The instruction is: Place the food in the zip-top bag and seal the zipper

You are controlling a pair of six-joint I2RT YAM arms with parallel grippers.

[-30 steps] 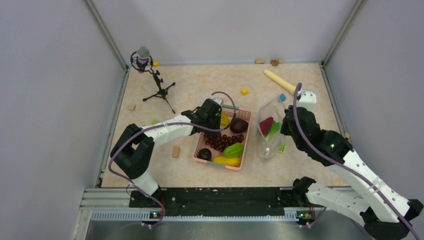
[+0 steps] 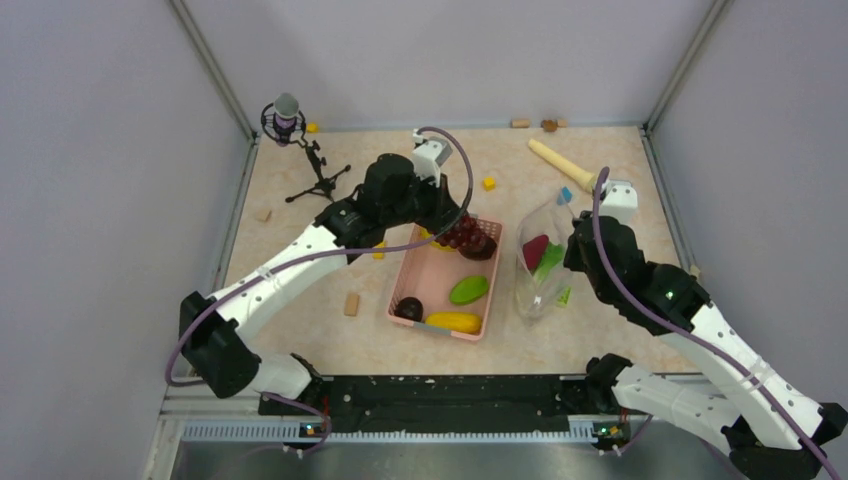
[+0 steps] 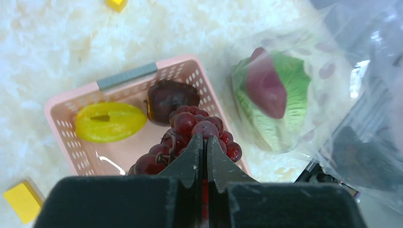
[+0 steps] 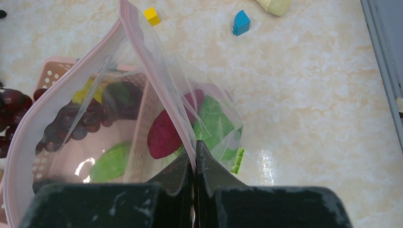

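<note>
My left gripper is shut on a bunch of dark red grapes, lifted above the pink basket. Clear and pink-rimmed, the zip top bag has its mouth spread toward the basket, and my right gripper is shut on its edge. Inside the bag are a red, potato-like piece and a green leafy piece. In the basket lie a yellow pepper, a dark purple round fruit, a green piece, a long yellow piece and a dark, avocado-like piece.
A small tripod stands at the back left, and a pale yellow microphone lies at the back right. Small blocks are scattered about, including a yellow block and a blue block. The table's right side is mostly bare.
The left arm has risen out of the basket, carrying the grapes up and slightly toward the back right. The right arm and bag hold nearly still.
</note>
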